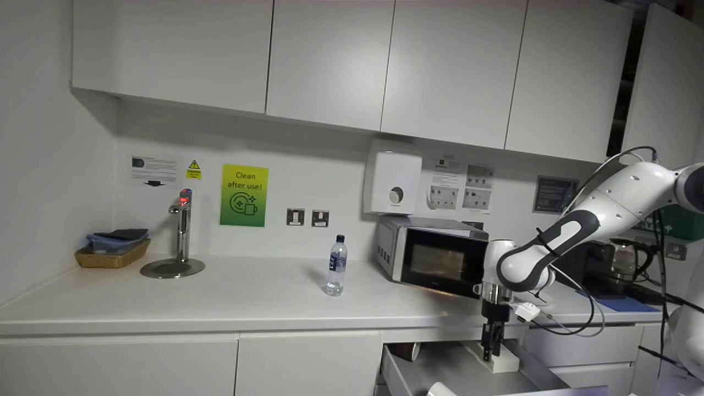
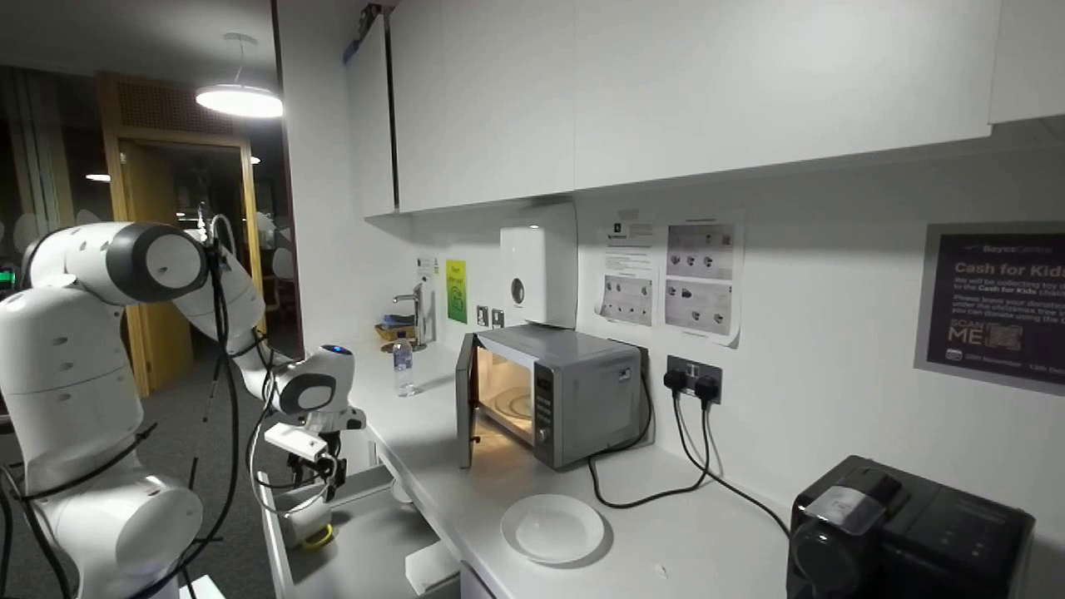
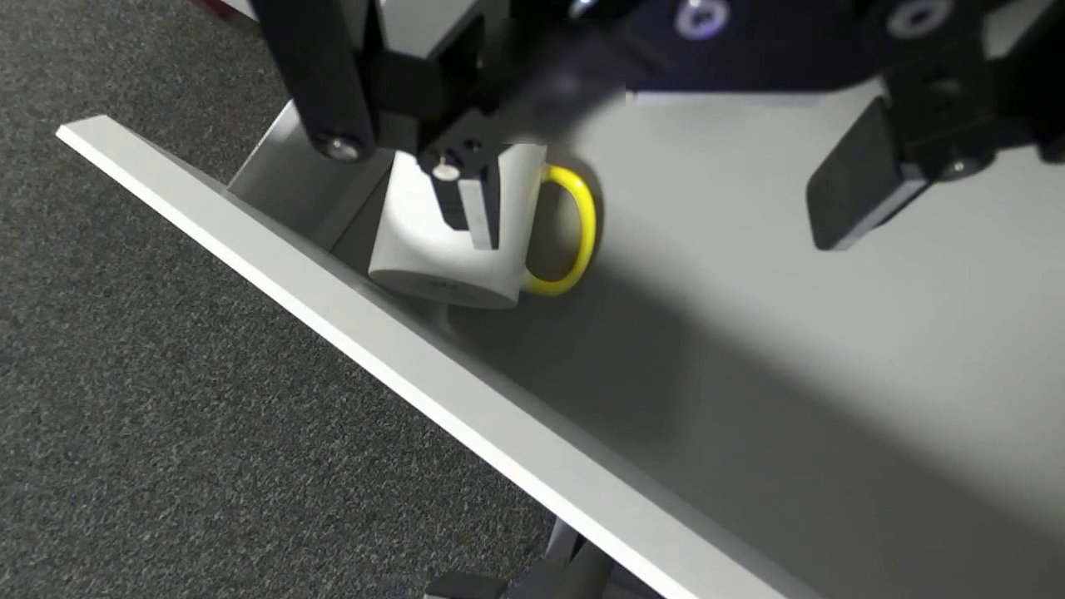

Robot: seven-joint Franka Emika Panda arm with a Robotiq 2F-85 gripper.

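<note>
My gripper is open with nothing between its fingers. It points down into the pulled-out grey drawer (image 1: 429, 369), below the counter edge. A white mug (image 3: 429, 235) with a yellow handle (image 3: 586, 225) lies in the drawer's front corner in the wrist view. One finger (image 3: 483, 215) overlaps the mug's body in that view; whether they touch cannot be told. The other finger (image 3: 849, 200) hangs over bare drawer floor. From exterior view 1 only part of the mug (image 1: 440, 389) shows at the bottom edge.
A white box (image 1: 505, 362) and a dark-and-white cup (image 1: 410, 351) lie deeper in the drawer. The microwave (image 2: 599, 409) stands with its door (image 2: 465, 399) open and its inside lit. A white plate (image 2: 552, 529) and a water bottle (image 1: 336, 267) rest on the counter.
</note>
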